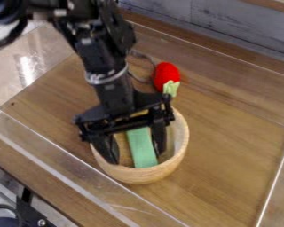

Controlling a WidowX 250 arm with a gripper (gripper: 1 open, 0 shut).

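My black gripper [132, 140] is open, its fingers down inside a round wooden bowl [156, 175] at the centre of the view. Between the fingers lies a green bar-shaped object [142, 151] in the bowl. The arm hides the back left of the bowl. A red object with a pale green top [167, 74] sits on the wooden surface behind the bowl, just right of the arm.
The wooden surface [227, 151] is clear to the right. Clear edge strips run along the front left and right, and a grey wall [240, 35] stands at the back.
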